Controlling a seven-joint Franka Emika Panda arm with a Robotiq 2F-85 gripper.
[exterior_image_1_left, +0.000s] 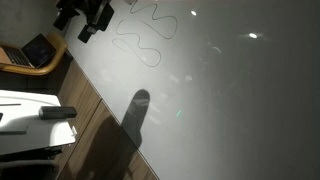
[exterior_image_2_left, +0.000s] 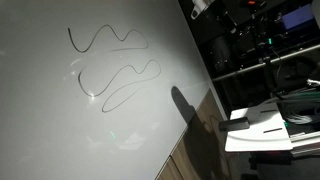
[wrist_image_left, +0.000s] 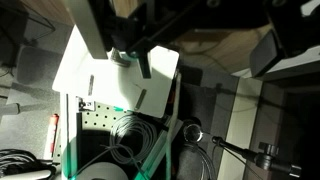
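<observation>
A large whiteboard (exterior_image_1_left: 220, 110) fills much of exterior view 1. Two thin wavy dark lines (exterior_image_2_left: 120, 72) are drawn on it, plainest in exterior view 2. My gripper (exterior_image_1_left: 72, 28) hangs at the upper left in exterior view 1, near the board's edge. Its fingers are open, and the wrist view shows a wide gap at the gripper with nothing held. A dark block (exterior_image_1_left: 57, 113), perhaps an eraser, lies on a white platform (exterior_image_1_left: 30, 132). The same dark block (exterior_image_2_left: 234, 125) shows in exterior view 2, apart from the gripper.
In the wrist view, the white platform (wrist_image_left: 108, 88) has dark slots, with coiled cables (wrist_image_left: 135, 130) below it. A red-and-white marker-like object (wrist_image_left: 50, 135) lies at the left. An orange chair (exterior_image_1_left: 45, 68) with a laptop stands at the left in exterior view 1.
</observation>
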